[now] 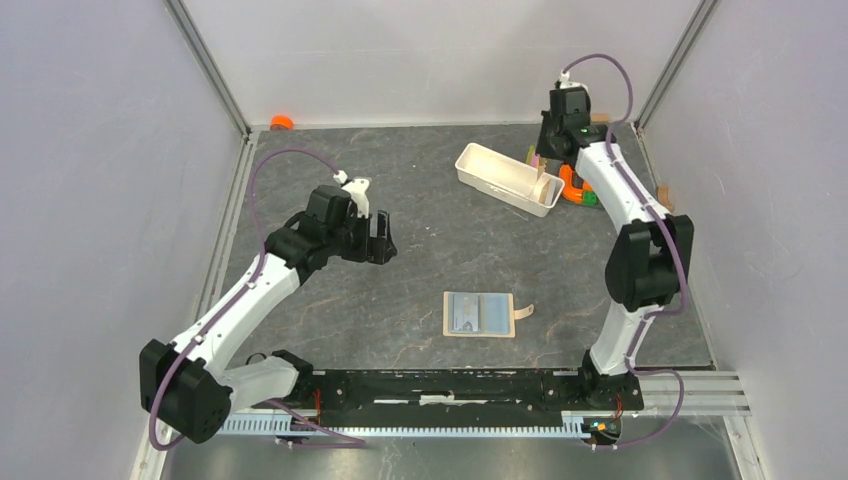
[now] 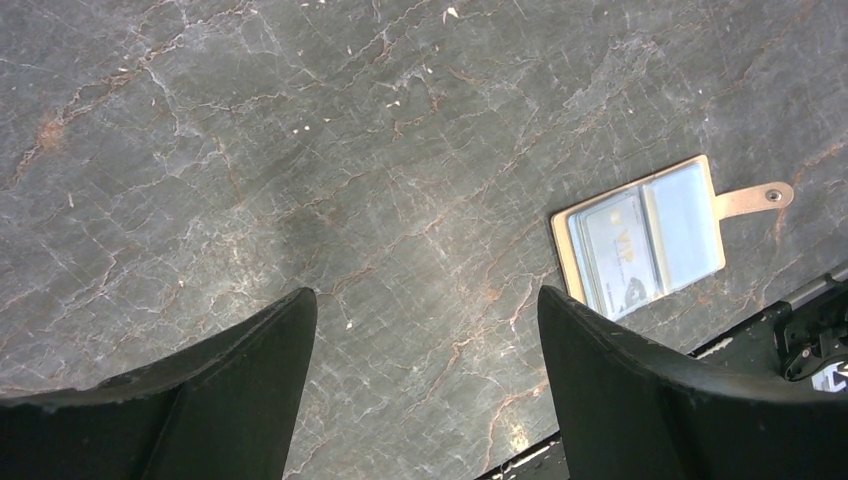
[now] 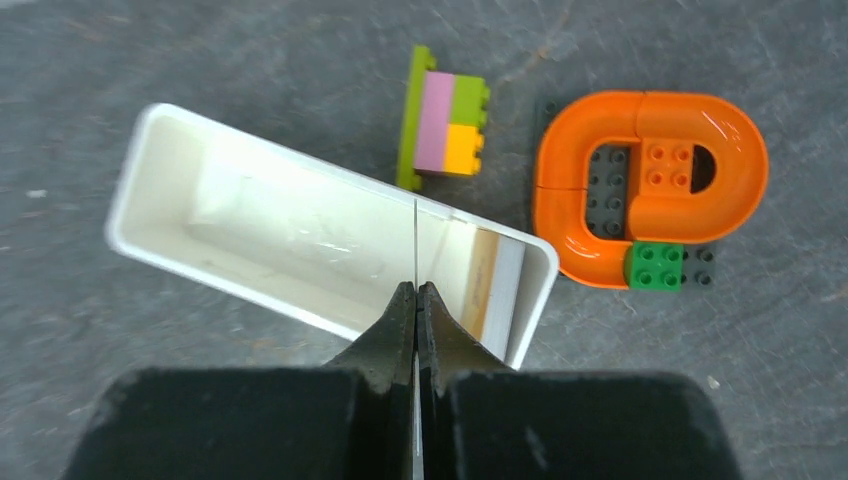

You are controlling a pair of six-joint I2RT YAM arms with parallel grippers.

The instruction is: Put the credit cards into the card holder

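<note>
My right gripper is shut on a thin card (image 3: 416,240), seen edge-on in the right wrist view, above the white box (image 3: 280,230). A tan card (image 3: 481,278) and pale cards (image 3: 504,292) stand at the box's right end. The card holder (image 1: 496,314) lies unfolded at the front of the table, its strap to the right. In the left wrist view, a card with VIP lettering (image 2: 622,250) shows in its left sleeve. Well left of it, my left gripper is open with nothing between its fingers.
An orange track piece with a green block (image 3: 655,266) sits right of the box. Beyond its far wall stands a small lime, pink and yellow brick stack (image 3: 440,120). The middle of the table (image 1: 430,230) is clear.
</note>
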